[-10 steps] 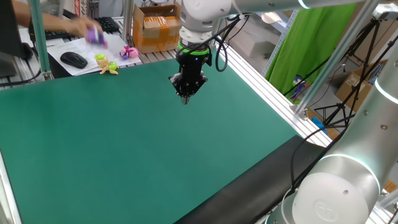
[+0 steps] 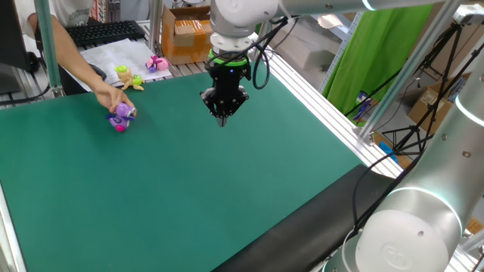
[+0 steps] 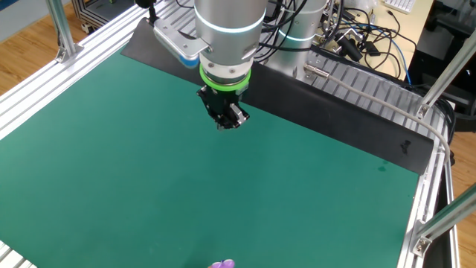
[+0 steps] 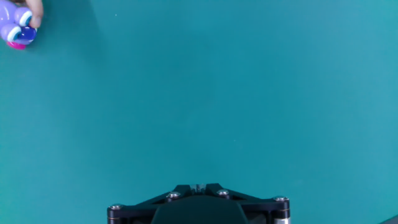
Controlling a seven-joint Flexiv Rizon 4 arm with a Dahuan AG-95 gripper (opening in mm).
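A purple toy with big eyes and a pink part (image 2: 121, 116) is at the far left of the green mat, held in a person's hand (image 2: 112, 98). The wrist view catches this purple toy (image 4: 17, 25) in its top left corner, fingers touching it. Only its purple top (image 3: 223, 263) shows at the bottom edge of exterior view 2. My gripper (image 2: 221, 122) hangs above the mat, well to the right of the toy. Its fingertips meet, with nothing visible between them; in the wrist view the gripper also looks shut.
A yellow-green toy (image 2: 128, 78) and a pink toy (image 2: 156, 64) lie beyond the mat's far edge, near a cardboard box (image 2: 187, 34). The green mat (image 2: 174, 196) is otherwise bare. A black strip (image 3: 335, 112) runs along the robot's side.
The hand has brought the purple toy from above the papers down to the green mat. My gripper has shifted a little to the left in exterior view 1, staying shut.
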